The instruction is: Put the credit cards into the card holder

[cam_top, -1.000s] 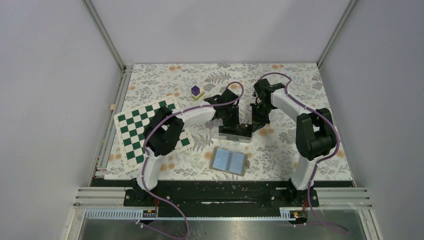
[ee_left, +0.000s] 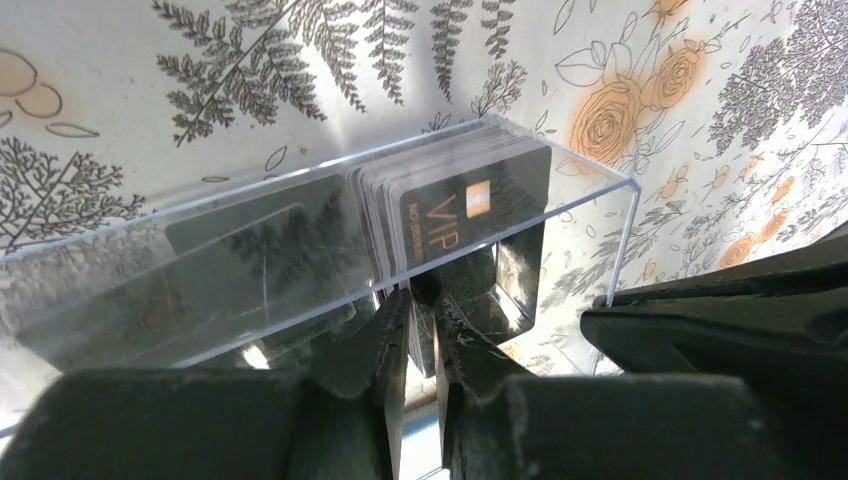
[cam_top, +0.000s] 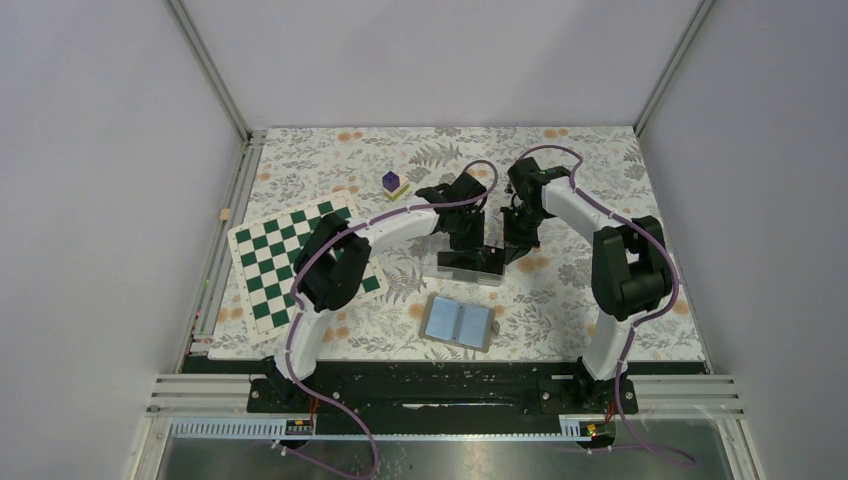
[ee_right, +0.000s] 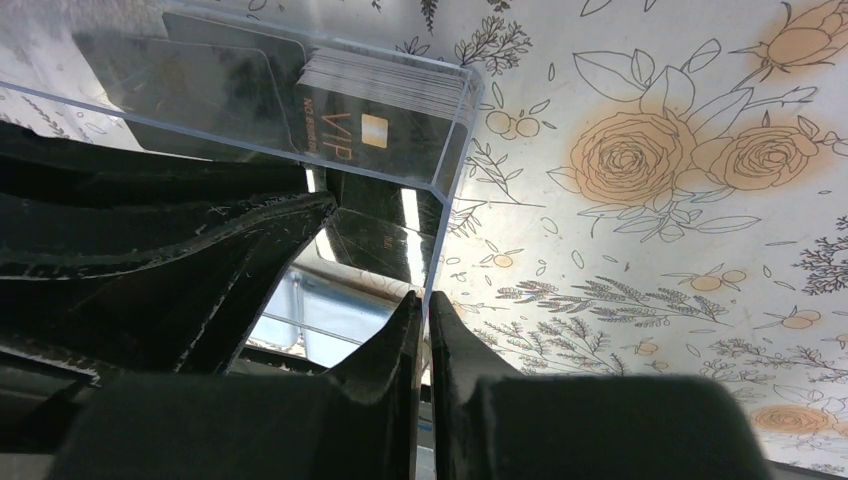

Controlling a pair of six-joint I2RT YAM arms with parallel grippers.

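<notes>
A clear box [cam_top: 482, 279] stands mid-table with black cards leaning inside it. The front card [ee_left: 475, 205] of a tight stack reads VIP. My left gripper is shut with its tips inside the box, right against the stack's face; no card shows clearly between them. At the box's right end my right gripper is shut on the clear wall. A flat open holder [cam_top: 458, 322] with two pale blue panels lies toward the table's front. My left fingers hide part of the cards' lower half.
On the left lies a green-and-white checkered board [cam_top: 265, 268], partly beneath my left arm. A small purple block on a yellow-green base [cam_top: 396, 186] sits at the back. Floral cloth is free at the right and between box and holder.
My left gripper has shifted slightly to the right inside the box. The right arm, the box and the holder look unmoved.
</notes>
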